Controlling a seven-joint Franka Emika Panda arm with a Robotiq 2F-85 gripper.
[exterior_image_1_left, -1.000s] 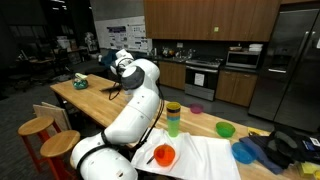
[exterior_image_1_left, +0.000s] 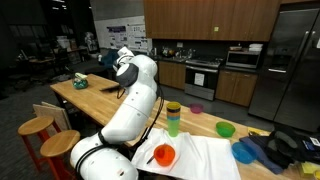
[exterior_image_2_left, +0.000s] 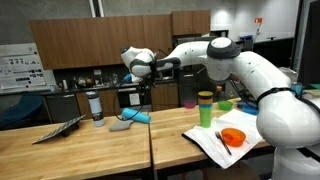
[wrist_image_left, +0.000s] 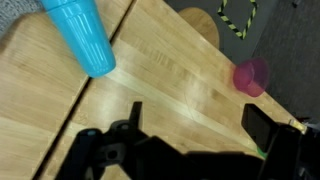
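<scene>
My gripper is open, its two dark fingers wide apart with only the wooden tabletop showing between them. In the wrist view a light-blue cylinder (wrist_image_left: 84, 38) lies at the upper left, clear of the fingers. Exterior view 2 shows this blue cylinder (exterior_image_2_left: 138, 117) on its side on the table, by a grey cloth (exterior_image_2_left: 120, 126). Near the right of the wrist view is a pink bowl (wrist_image_left: 251, 77). The white arm (exterior_image_1_left: 140, 95) reaches out over the table, with its far end well above the surface.
Closer to the arm's base stand a green and yellow stack (exterior_image_1_left: 173, 120), a red-orange bowl (exterior_image_1_left: 164, 155) on white cloth (exterior_image_1_left: 205, 160), a green bowl (exterior_image_1_left: 225, 129) and a blue bowl (exterior_image_1_left: 244, 152). A white canister (exterior_image_2_left: 95, 105) stands beyond the blue cylinder.
The far part of the arm has shifted slightly in exterior view 1. The bowls and the green and yellow stack have stayed in place.
</scene>
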